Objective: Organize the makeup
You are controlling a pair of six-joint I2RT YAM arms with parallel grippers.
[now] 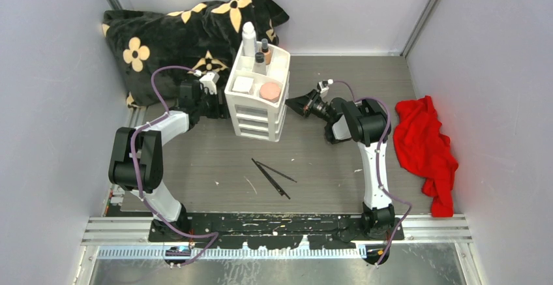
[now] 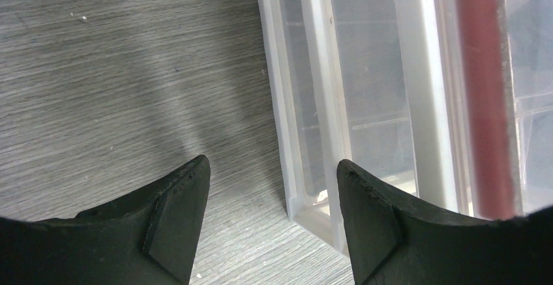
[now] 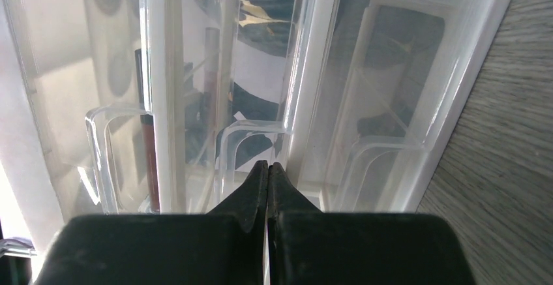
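Note:
A white drawer organizer (image 1: 255, 117) stands at mid-table with its clear drawers stacked below an open top. On that top sit a white bottle (image 1: 249, 39), two small dark-capped bottles, a white box (image 1: 243, 85) and a round pink item (image 1: 270, 91). My left gripper is open at the organizer's left side, one finger against or very near its lower edge; nothing held shows. My right gripper is shut, its tips in front of the clear drawer fronts (image 3: 254, 126) on the right side; whether they touch cannot be told. Two dark pencils (image 1: 270, 179) lie in front.
A dark flowered cushion (image 1: 163, 50) leans behind and left of the organizer. A red cloth (image 1: 427, 148) lies at the far right. Table in front and to the right is mostly clear.

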